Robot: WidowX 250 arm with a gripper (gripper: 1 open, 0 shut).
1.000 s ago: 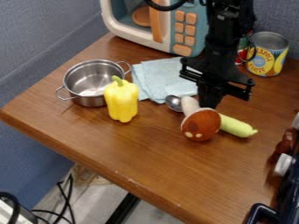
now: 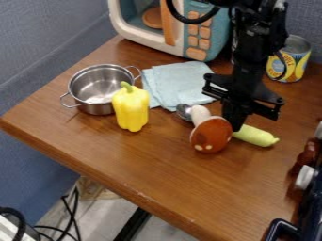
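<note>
The black gripper (image 2: 239, 111) points down over the pale corn (image 2: 259, 136), just behind a toy mushroom (image 2: 210, 136) with an orange-brown cap. Its fingertips are low by the corn and mushroom stem; whether they hold anything is hidden. A spoon (image 2: 184, 111) lies partly behind the mushroom. A yellow pepper (image 2: 131, 111) stands left, beside a steel pot (image 2: 98, 85).
A light blue cloth (image 2: 174, 82) lies before the toy microwave (image 2: 170, 24). A can (image 2: 291, 59) stands at back right. Dark objects line the right edge. The wooden table (image 2: 126, 165) is clear at front left.
The gripper has moved slightly lower toward the corn and mushroom. The other objects look nearly unchanged.
</note>
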